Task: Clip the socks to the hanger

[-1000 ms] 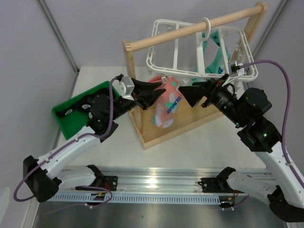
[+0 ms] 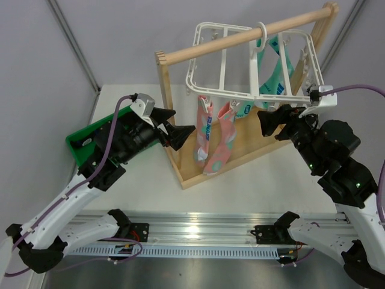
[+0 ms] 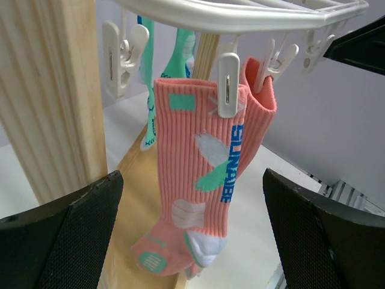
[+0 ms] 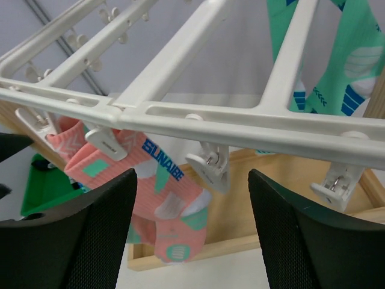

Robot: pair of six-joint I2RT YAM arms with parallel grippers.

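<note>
Two pink socks with green spots hang from clips at the front edge of the white hanger. Up close in the left wrist view, a white clip sits on the cuff of a pink sock, and a second clip grips the cuff farther back. Teal socks hang toward the hanger's back right. My left gripper stands open to the left of the pink socks, nothing between its fingers. To their right, below the hanger's front right edge, my right gripper is part open and empty; an empty clip shows ahead of it.
A wooden stand carries the hanger on its top bar. The green bin, with dark items in it, sits at the left, partly behind my left arm. The white table in front of the stand is clear.
Both grippers have moved apart, away from the pink socks, the left one down and leftward, the right one to the right. The pink socks now hang at a different angle than a second ago.
</note>
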